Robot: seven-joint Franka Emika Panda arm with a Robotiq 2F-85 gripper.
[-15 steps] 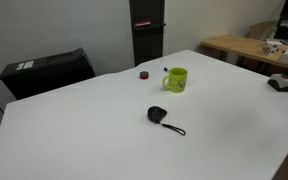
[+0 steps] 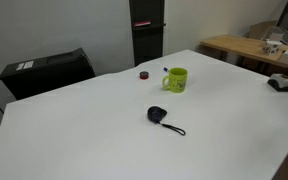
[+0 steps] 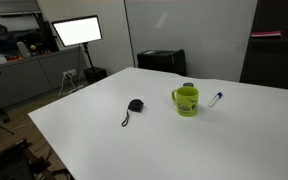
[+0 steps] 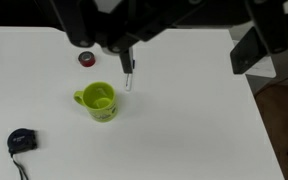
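A lime-green mug point(image 2: 175, 80) stands upright on the white table point(image 2: 84, 130); the wrist view looks down into the mug point(image 4: 100, 101). Nearer the front lies a dark tape measure point(image 2: 157, 114) with a wrist strap. Behind the mug are a small round red-and-black item point(image 4: 87, 59) and a white pen point(image 4: 129, 78) with a dark end, partly covered by a finger in the wrist view. My gripper is open above the table, its fingers wide apart with nothing between them. The mug is off to the left of that gap.
A black case point(image 3: 162, 61) sits at the table's back edge, near a dark panel point(image 2: 148, 30). To the right, a wooden side table point(image 2: 246, 47) carries several small items, with a white-and-black device point(image 2: 283, 82) nearby. Much of the white tabletop is clear.
A dark shape at the top right edge of exterior view 1 has shifted a little, probably part of my arm. Mug, tape measure and the small items stay where they were.
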